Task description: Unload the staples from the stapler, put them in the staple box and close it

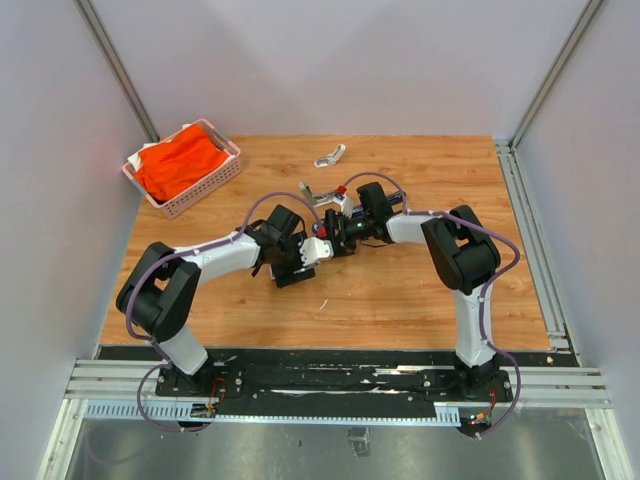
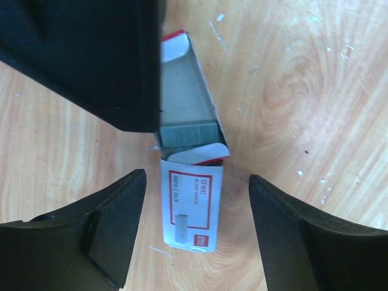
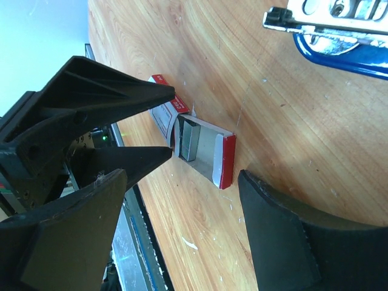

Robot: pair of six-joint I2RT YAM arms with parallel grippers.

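A small staple box (image 2: 191, 203) with red print lies on the wood, its open tray (image 2: 187, 97) holding a grey strip of staples (image 2: 189, 132). My left gripper is part open, its fingers either side of the printed end, apart from it. In the right wrist view the tray (image 3: 206, 142) sits between the fingertips of my right gripper, which stands open. The blue stapler (image 3: 339, 57) lies at the upper right of that view, its metal parts showing.
A pink basket (image 1: 200, 195) with orange cloth stands at the back left. A pale object (image 1: 330, 156) lies at the back centre. The table's front middle and right are clear.
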